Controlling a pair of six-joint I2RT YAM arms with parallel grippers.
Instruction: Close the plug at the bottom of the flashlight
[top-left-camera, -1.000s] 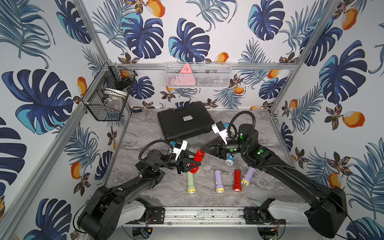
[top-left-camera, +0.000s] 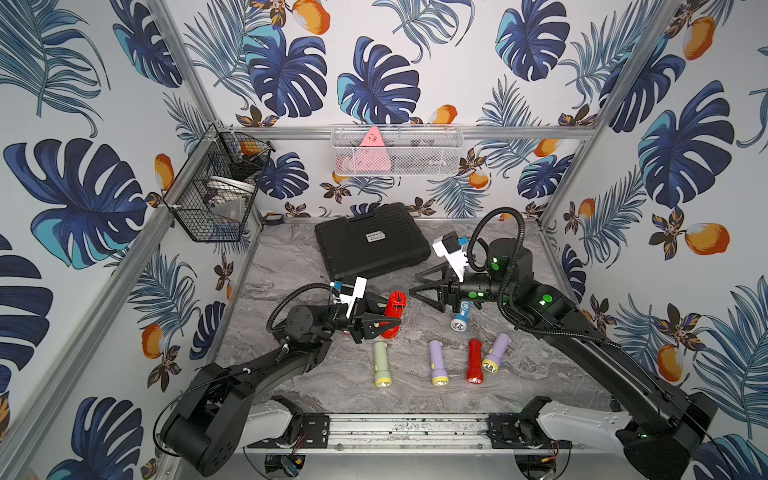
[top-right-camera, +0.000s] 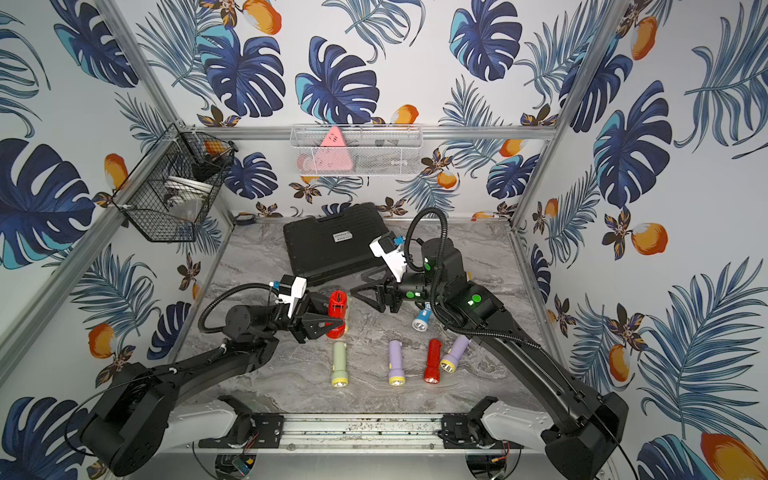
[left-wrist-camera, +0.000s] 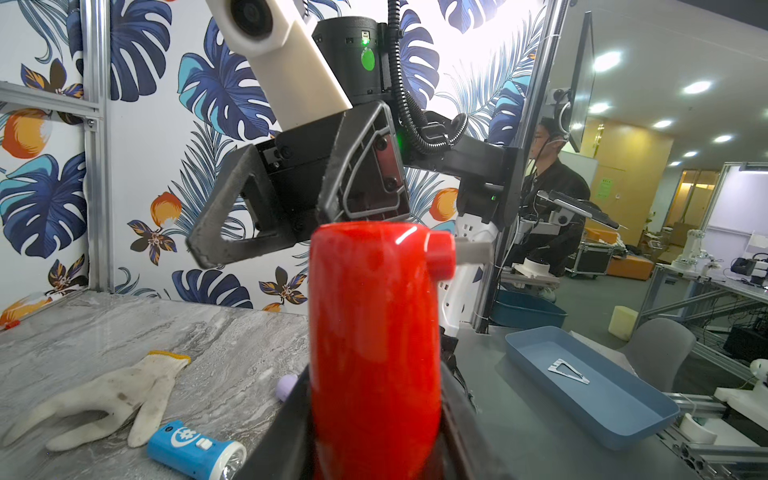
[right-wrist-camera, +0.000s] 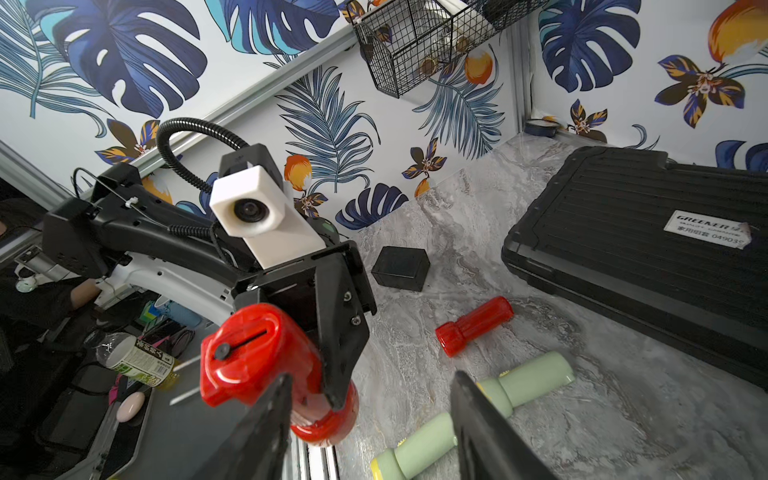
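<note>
A red flashlight (top-left-camera: 393, 313) is held upright in my left gripper (top-left-camera: 374, 318), between its fingers. In the right wrist view its end (right-wrist-camera: 244, 352) faces up, with a dark slot and metal prongs sticking out from its side. My right gripper (top-right-camera: 360, 292) stands apart from it, a little to the right and higher, with its fingers spread and nothing between them. In the left wrist view the right gripper hangs just behind and above the red flashlight (left-wrist-camera: 372, 344).
A black case (top-left-camera: 364, 248) lies at the back. Several flashlights, green (top-left-camera: 381, 360), lilac (top-left-camera: 437, 360), red (top-left-camera: 474, 360) and blue (top-left-camera: 460, 320), lie on the marble table. A white glove (left-wrist-camera: 120, 392) lies near the blue one. Wire baskets (top-left-camera: 216, 192) hang on the frame.
My right gripper has pulled up and right, away from the red flashlight's top. My left gripper and the flashlight have shifted slightly left and up.
</note>
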